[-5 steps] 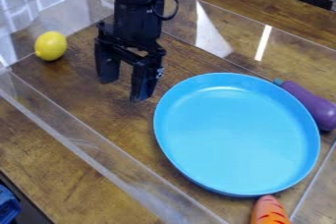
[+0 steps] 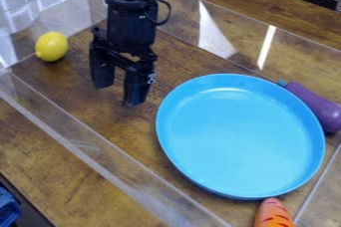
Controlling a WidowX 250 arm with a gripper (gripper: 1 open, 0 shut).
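Observation:
The black arm comes down from the top centre, and its gripper (image 2: 119, 79) hangs low over the wooden floor, left of the large blue plate (image 2: 240, 136). The gripper stands open, with nothing visible between its dark fingers. A yellow lemon-like object (image 2: 52, 46) lies to the upper left of the gripper.
A purple eggplant (image 2: 310, 106) lies right of the plate, and an orange carrot (image 2: 273, 213) is at the bottom right edge. A blue object (image 2: 8, 209) is at the lower left corner. Clear walls border the area. The floor left of the plate is mostly bare.
The arm and gripper have shifted slightly to the left. The objects on the floor have stayed where they were.

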